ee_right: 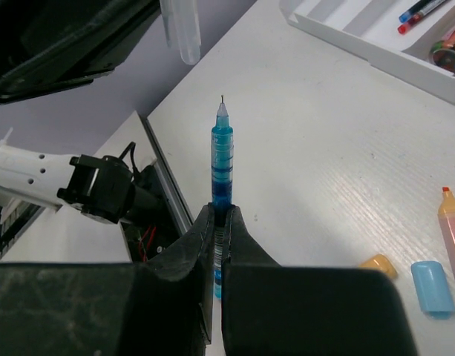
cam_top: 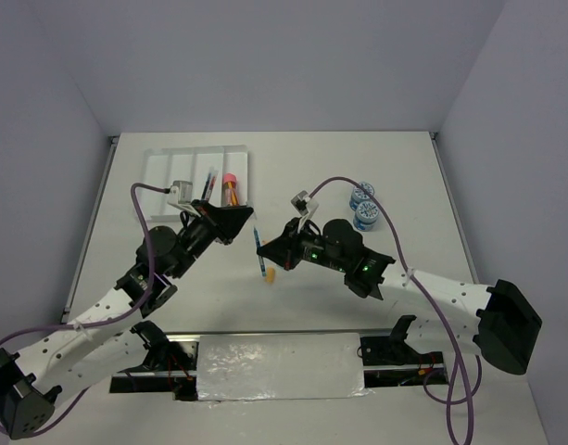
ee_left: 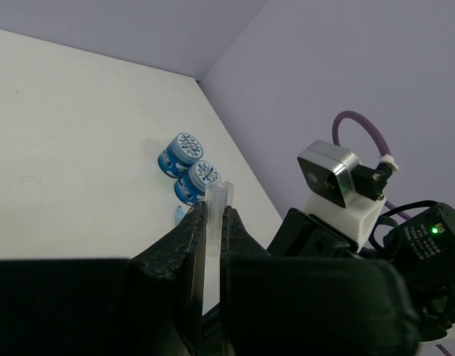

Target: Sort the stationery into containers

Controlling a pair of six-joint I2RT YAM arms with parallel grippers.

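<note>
A slim blue pen (ee_right: 222,156) with a bare thin tip stands upright in my right gripper, which is shut on it. My left gripper is shut on a clear, tube-like cap (ee_left: 217,200). In the right wrist view this cap (ee_right: 182,33) hangs above and to the left of the pen tip, with a gap between them. From above, the left gripper (cam_top: 249,211) is just beyond the right gripper (cam_top: 261,251). A white divided tray (cam_top: 154,176) at the far left holds several pens (cam_top: 208,185) and a red-ended clear tube (cam_top: 230,185).
Two blue lidded jars (cam_top: 365,215) stand at the right. Below the right gripper lie an orange-tipped marker (ee_right: 453,230), a blue block (ee_right: 433,288) and a small tan piece (ee_right: 379,265). The far middle of the table is clear.
</note>
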